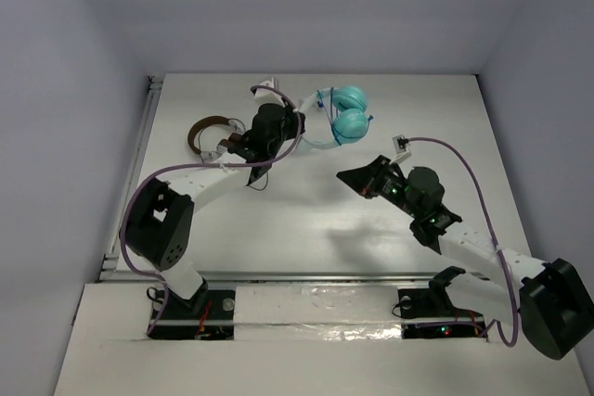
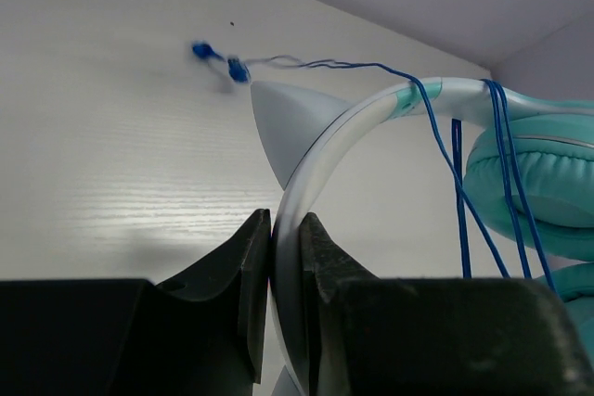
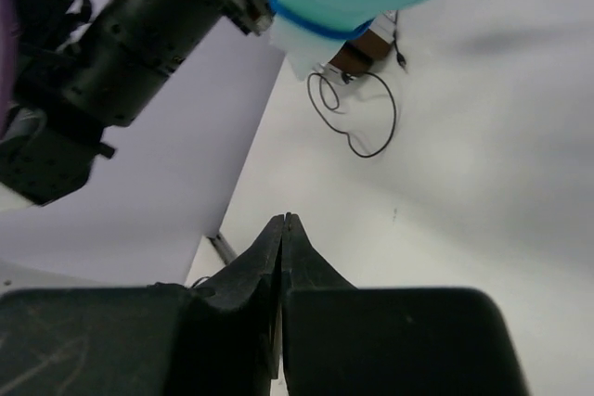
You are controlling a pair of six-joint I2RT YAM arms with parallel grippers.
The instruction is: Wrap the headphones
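The white and teal headphones [image 1: 349, 124] hang in the air at the back, tilted, with my left gripper shut on their headband [image 2: 320, 150]. A thin blue cable [image 2: 515, 183] loops around the band beside the teal ear cushions [image 2: 543, 178]. Its loose end trails away in the left wrist view, with blue plugs [image 2: 238, 70] off to the far side. My right gripper is shut with nothing between its fingers. In the top view it stands in front and to the right of the headphones, apart from them and from the cable.
Brown headphones [image 1: 206, 127] with a black wire [image 3: 390, 122] lie at the back left of the table, near the left arm. Open white table [image 1: 297, 229] spreads across the front middle and the right back. Walls rise behind and on both sides.
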